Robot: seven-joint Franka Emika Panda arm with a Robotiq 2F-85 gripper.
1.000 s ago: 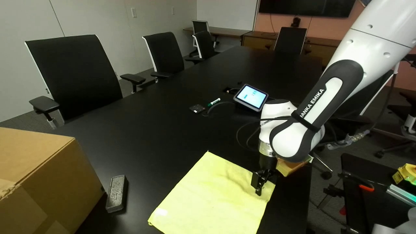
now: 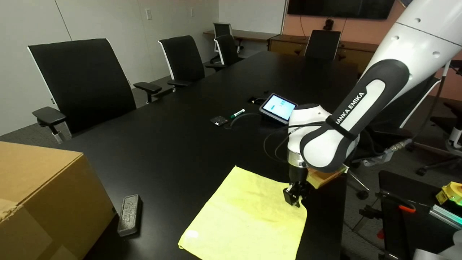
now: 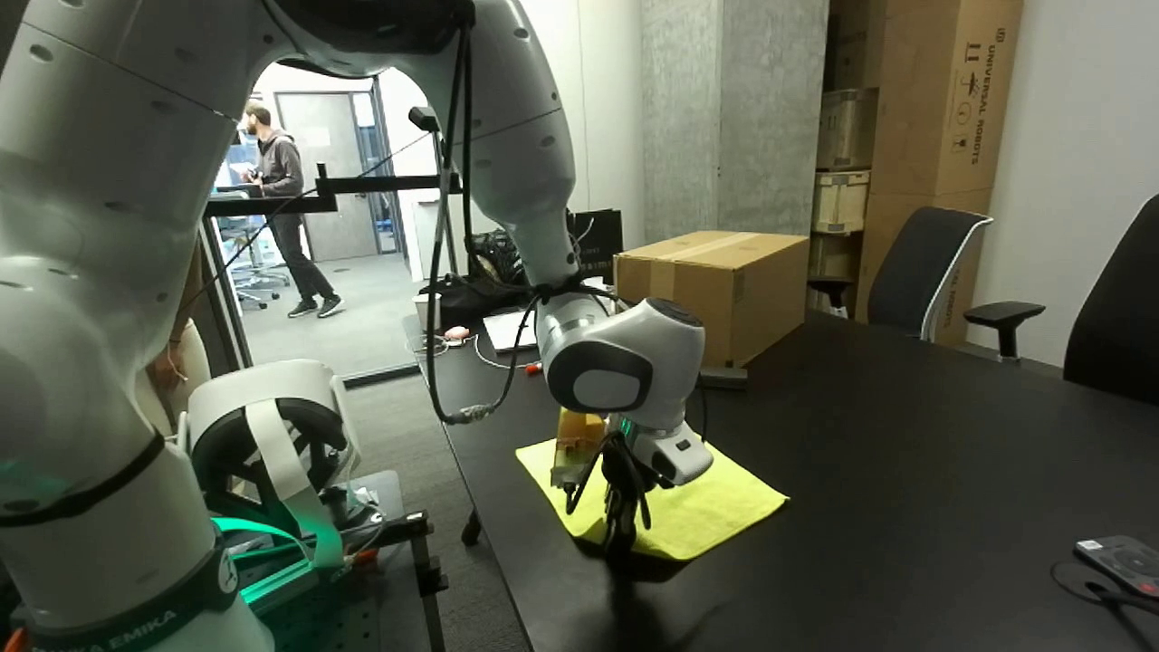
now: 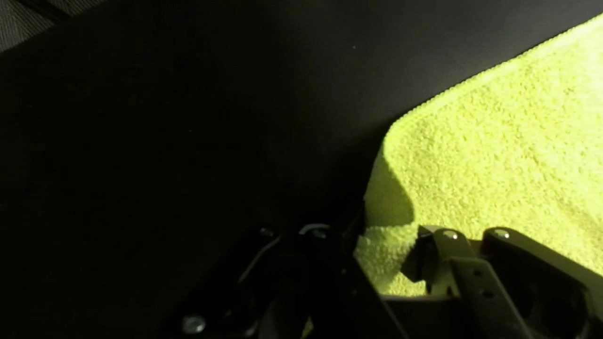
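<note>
A yellow cloth (image 2: 247, 216) lies spread almost flat on the black table, and it is also seen in exterior view 2 (image 3: 717, 502). At its corner close to the table's edge is my gripper (image 2: 295, 197), pointing down. In the wrist view the gripper is shut on that corner of the cloth (image 4: 509, 130); a small fold rises between the dark fingers. The fingers partly hide the pinched part.
On the table by the cloth are a black eraser (image 2: 129, 214) and a large cardboard box (image 2: 47, 203). Further back lie a tablet (image 2: 278, 108), a green marker (image 2: 238, 113) and a small black device (image 2: 219, 121). The table's middle is clear.
The cloth has shifted to the right and slightly away from the camera in exterior view 1, with its gripped corner. My gripper has moved a little the same way; the wrinkles near it look flatter.
</note>
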